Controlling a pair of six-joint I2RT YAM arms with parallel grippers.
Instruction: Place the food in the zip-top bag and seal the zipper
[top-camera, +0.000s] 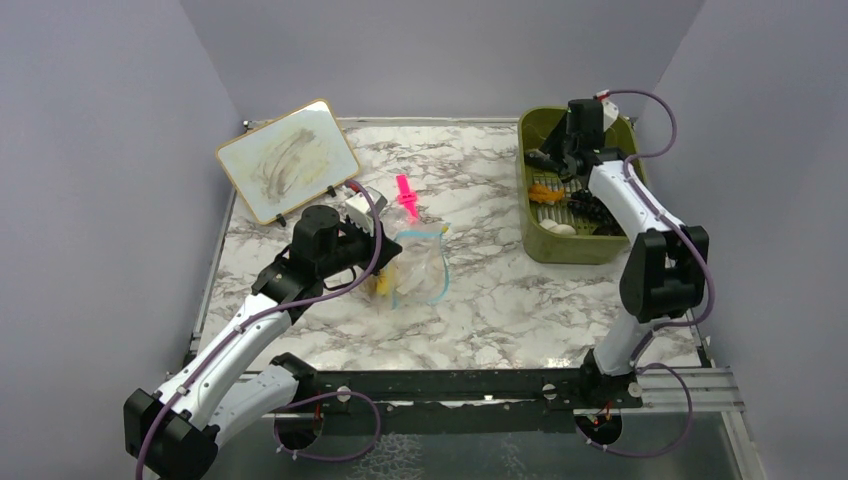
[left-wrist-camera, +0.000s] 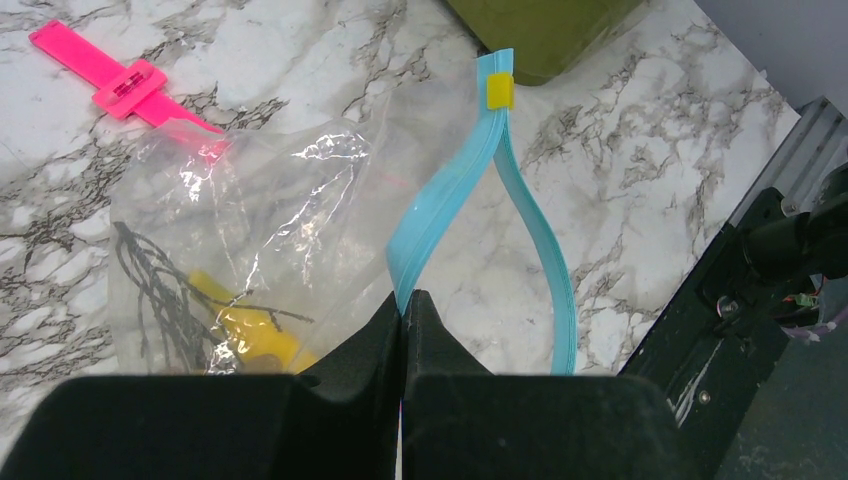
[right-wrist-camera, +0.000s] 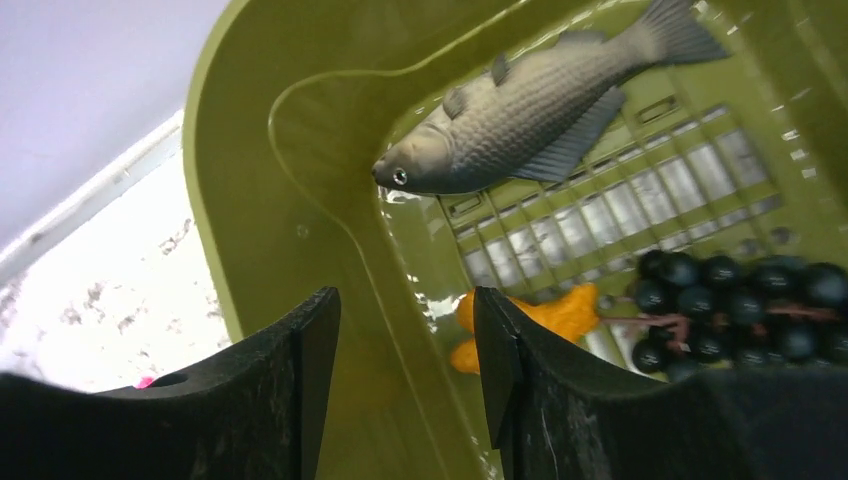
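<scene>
A clear zip top bag (left-wrist-camera: 250, 230) lies on the marble table, its blue zipper strip (left-wrist-camera: 540, 235) spread apart and a yellow slider (left-wrist-camera: 500, 90) at the far end. Through the plastic shows something yellow (left-wrist-camera: 260, 335), with dark strands beside it. My left gripper is shut on one edge of the blue strip. Over the green bin (top-camera: 590, 248), my right gripper is part open with nothing between its fingers. Below it in the bin lie a grey fish (right-wrist-camera: 510, 125), an orange piece (right-wrist-camera: 560, 315) and dark grapes (right-wrist-camera: 750, 305).
Behind the bag lies a pink strap-like item (top-camera: 406, 196). A whiteboard (top-camera: 288, 160) leans at the back left. White round pieces (top-camera: 556, 227) sit at the bin's front. Bare table lies between bag and bin.
</scene>
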